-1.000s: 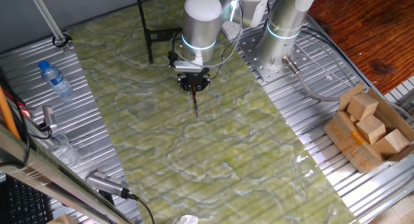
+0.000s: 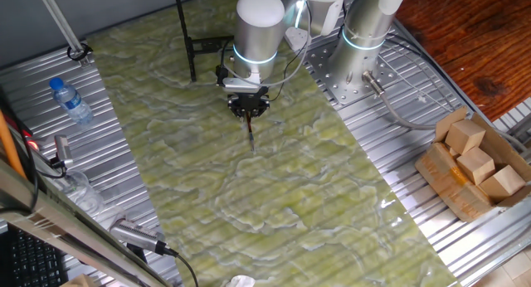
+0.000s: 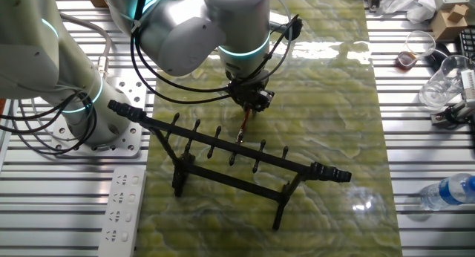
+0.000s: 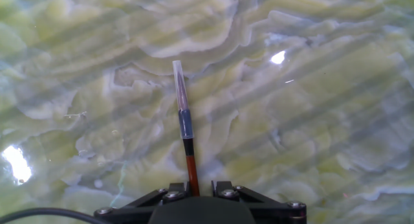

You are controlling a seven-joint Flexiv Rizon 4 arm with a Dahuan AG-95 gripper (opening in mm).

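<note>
A slim writing brush (image 4: 185, 123) with a reddish-brown handle and a clear cap over its tip points away from my gripper. The handle runs back between the black fingers, and the gripper looks shut on it, though the dark housing hides part of the grip. In exterior view 1 the brush (image 2: 251, 136) extends from the gripper (image 2: 249, 113) over the green marbled mat. A black brush rack (image 3: 234, 149) with several pegs stands close by; exterior view 2 shows the brush behind its top bar.
A cardboard box (image 2: 452, 187) of wooden blocks sits on the right of exterior view 1. On the left are a water bottle (image 2: 72, 101) and clear glasses (image 2: 81, 192). A power strip (image 3: 122, 210) lies beside the mat. Much of the mat (image 2: 274, 212) is clear.
</note>
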